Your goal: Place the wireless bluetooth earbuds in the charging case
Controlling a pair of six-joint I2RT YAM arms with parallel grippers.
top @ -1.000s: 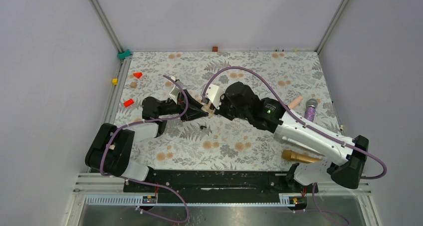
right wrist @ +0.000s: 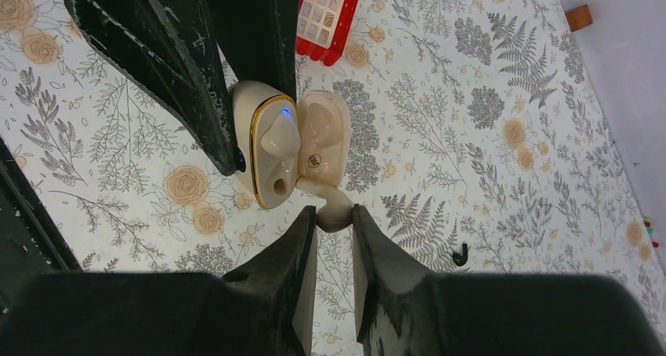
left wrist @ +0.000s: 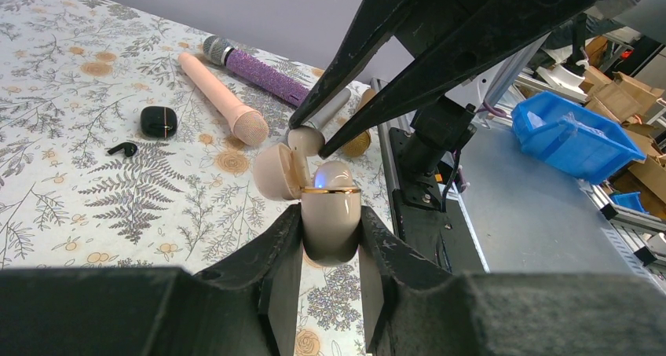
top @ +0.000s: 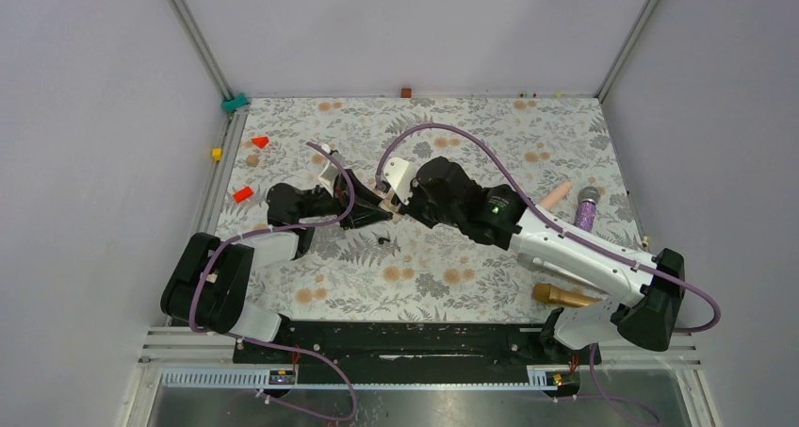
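Observation:
The cream gold-rimmed charging case [left wrist: 330,226], lid open, is held upright in my left gripper, which is shut on it. In the right wrist view, one earbud [right wrist: 280,136] sits in the case beside an empty socket, with a blue light showing. My right gripper holds the other cream earbud [right wrist: 336,207] between its fingertips, its stem reaching toward the case just below the open lid. In the top view both grippers meet above the middle of the table, largely hiding the case.
A black case [left wrist: 159,122] and black earbud [left wrist: 122,149] lie on the floral table. Microphones [top: 584,210] lie at the right. A red object [right wrist: 330,18], red blocks [top: 243,193] and a brown block [top: 406,93] are around the edges.
My right arm has shifted slightly left and down in the top view, around the case. The left arm stays practically still.

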